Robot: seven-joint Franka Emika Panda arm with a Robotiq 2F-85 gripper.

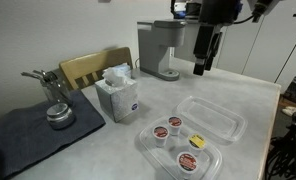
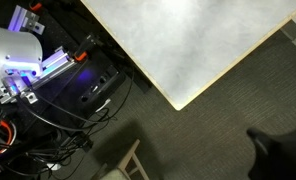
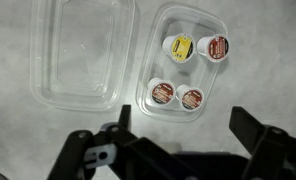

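My gripper is open, its two fingers wide apart with nothing between them. In exterior view 1 the gripper (image 1: 200, 69) hangs above the far side of the table, well clear of it. A clear tray (image 3: 193, 112) holds a yellow-topped coffee pod (image 3: 178, 46) and a brown-labelled pod (image 3: 217, 47) at one end. Two more brown-labelled pods, one on the left (image 3: 161, 92) and one on the right (image 3: 190, 98), sit together at the tray's other end, closer to the fingers. Beside it lies an empty clear tray (image 1: 211, 119).
A tissue box (image 1: 118, 100) stands behind the pod tray, and a coffee machine (image 1: 160, 50) is at the back. On a dark mat (image 1: 83, 122) at the left are a metal canister (image 1: 60, 116) and a utensil holder. Bare table lies in front of the mat.
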